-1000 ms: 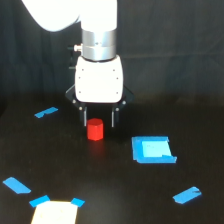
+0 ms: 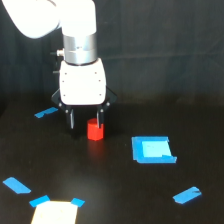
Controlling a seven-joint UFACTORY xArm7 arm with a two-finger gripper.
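A small red block [image 2: 95, 131] sits on the dark table, left of the middle of the view. My gripper [image 2: 86, 120] points down over it with its two dark fingers spread wide. The right finger [image 2: 101, 116] overlaps the block's upper part in the picture, while the left finger [image 2: 70, 119] is clear of it on the left. Whether either finger touches the block cannot be told from this angle.
A light square outlined in blue tape [image 2: 137, 147] lies to the right. A pale sheet with blue tape at its corners [image 2: 55, 214] is at the front left. More tape strips mark the table, and its front middle is clear.
The arm and gripper have shifted left, so the right finger now overlaps the block in the picture. The red block has stayed where it was.
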